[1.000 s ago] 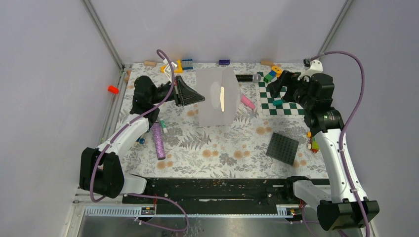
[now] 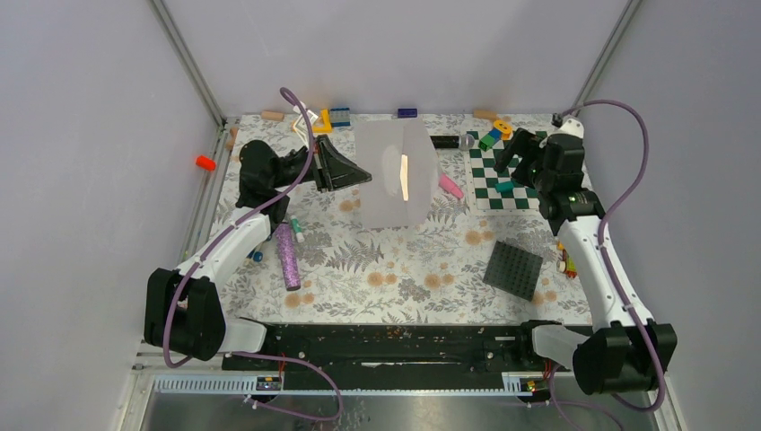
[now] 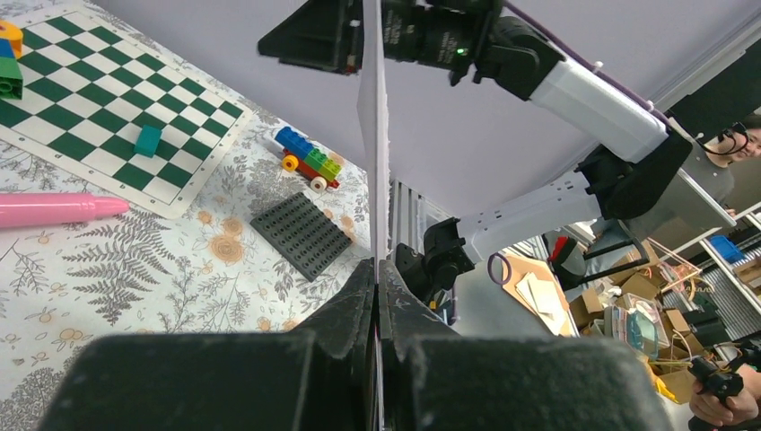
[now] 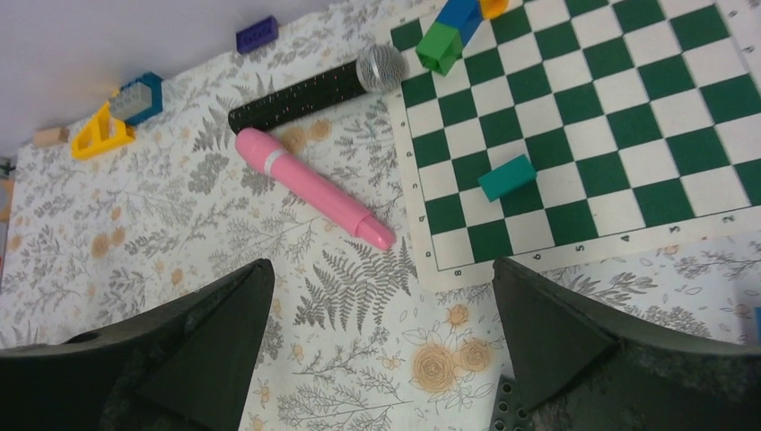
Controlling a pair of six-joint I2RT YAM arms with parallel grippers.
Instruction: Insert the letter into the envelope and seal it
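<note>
A pale grey-white paper envelope (image 2: 380,180) hangs above the table, with a narrow cream strip (image 2: 405,178) running down it. My left gripper (image 2: 368,177) is shut on its left edge. In the left wrist view the envelope (image 3: 373,144) appears edge-on, a thin upright sheet rising from between the shut fingers. No separate letter can be made out; whether one is inside is hidden. To the right of the envelope, over the checkered board, my right gripper (image 2: 514,153) stands open. Its fingers (image 4: 193,341) are wide apart in the right wrist view, with the table beneath.
Below lie a checkered board (image 4: 574,211), a pink marker (image 4: 314,189), a black microphone (image 4: 301,97) and a dark studded plate (image 2: 513,269). A purple glittery tube (image 2: 287,258) lies at the left. The front middle of the table is clear.
The right arm has shifted slightly left, its wrist turning a little, while its gripper stays open. My left gripper and the envelope have barely moved.
</note>
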